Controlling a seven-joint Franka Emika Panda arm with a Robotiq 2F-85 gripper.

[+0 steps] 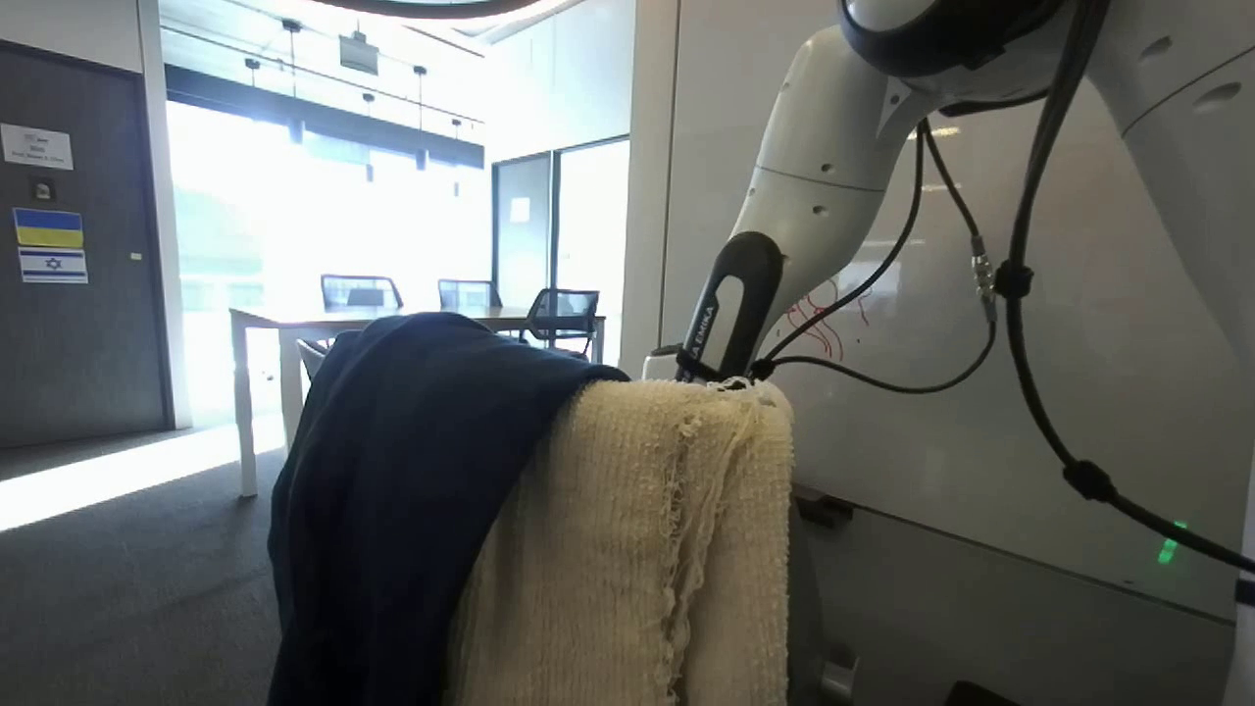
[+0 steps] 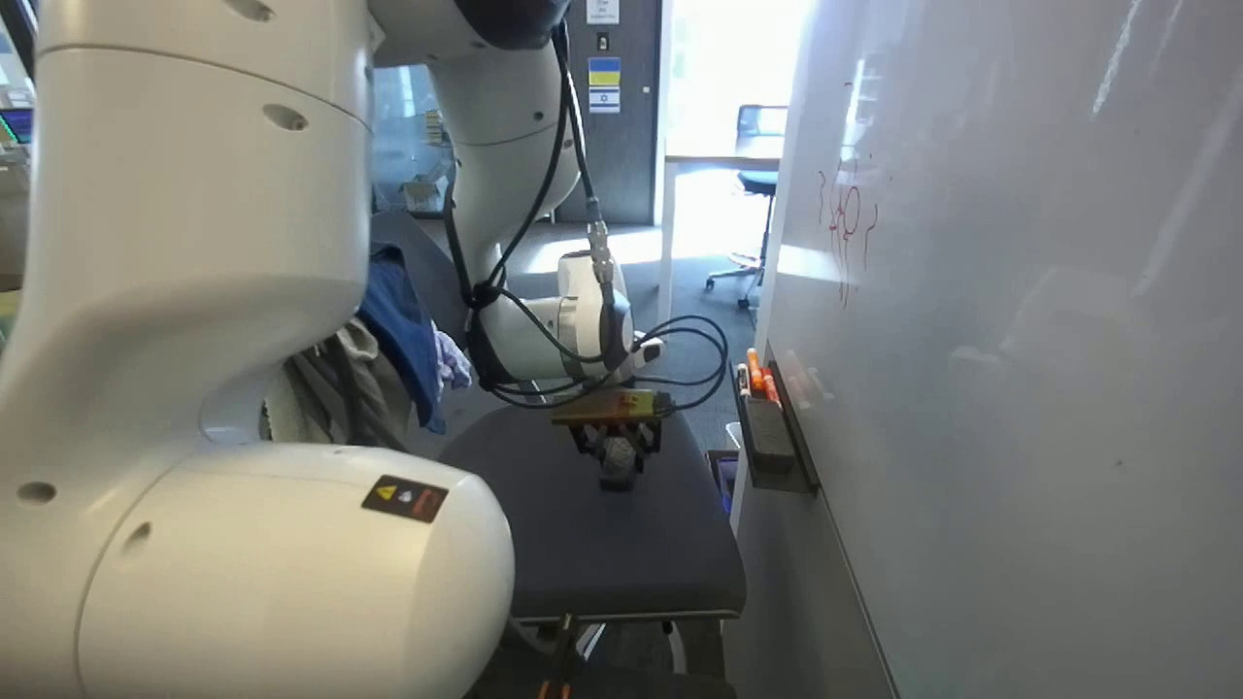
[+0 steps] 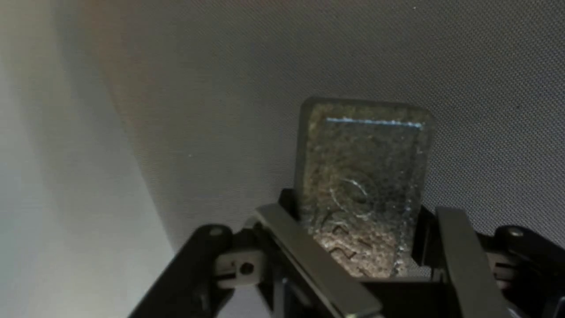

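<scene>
A grey-brown block with rounded corners and a worn, dusty face fills the middle of the wrist view. My gripper is shut on it, one dark finger at each side of its lower part. From exterior view 2, the gripper points down over the dark chair seat, with the block between its fingers. Whether the block touches the seat cannot be told. In exterior view 1 the draped chair back hides the gripper and the block.
A whiteboard stands along the right, with a tray holding markers and a dark block-shaped item. Dark blue cloth and cream cloth hang over the chair back. Loose cables loop beside the wrist.
</scene>
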